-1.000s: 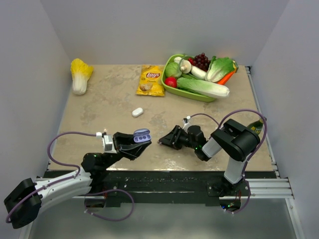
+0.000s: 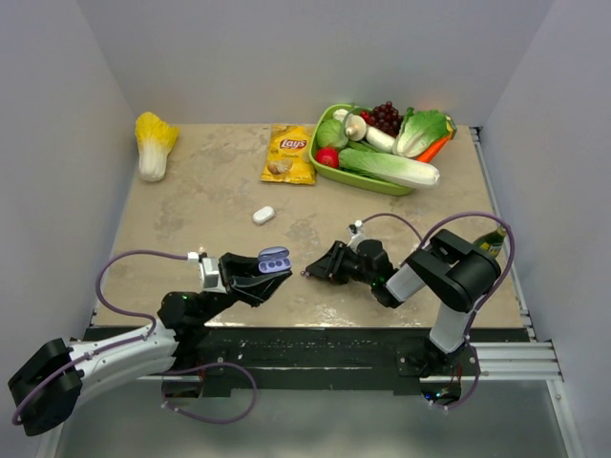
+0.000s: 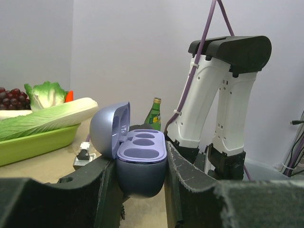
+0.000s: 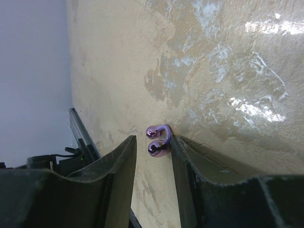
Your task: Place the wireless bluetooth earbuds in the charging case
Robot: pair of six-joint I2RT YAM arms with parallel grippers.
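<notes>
The lilac charging case (image 2: 274, 265) is held up by my left gripper (image 2: 267, 279); in the left wrist view the case (image 3: 141, 173) has its lid raised and its earbud wells visible, gripped between the fingers. A small purple earbud (image 4: 159, 148) lies on the table at the fingertips of my right gripper, whose fingers stand part open around it, one close against it. The top view shows this right gripper (image 2: 320, 267) low over the table, right of the case.
A white oval object (image 2: 263, 215) lies behind the case. A chips bag (image 2: 287, 153), a green basket (image 2: 363, 183) of vegetables and a napa cabbage (image 2: 153, 153) stand at the back. A green bottle (image 2: 493, 239) is at the right edge.
My left gripper and the case have shifted very slightly in the top view. The right arm has shifted slightly.
</notes>
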